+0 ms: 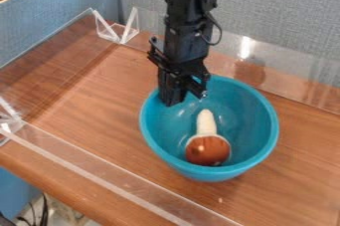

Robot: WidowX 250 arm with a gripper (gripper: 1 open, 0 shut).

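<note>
A teal bowl sits on the wooden table, holding a mushroom-like toy with a brown cap and a pale stem pointing up toward the back. My black gripper hangs from above over the bowl's back-left rim, its tip just behind and left of the toy. It looks shut, with nothing visible between its fingers, though the dark tip partly hides itself.
Bare table lies left of the bowl. Clear plastic edging runs along the front and back, with white brackets at the back left. A grey padded wall stands behind.
</note>
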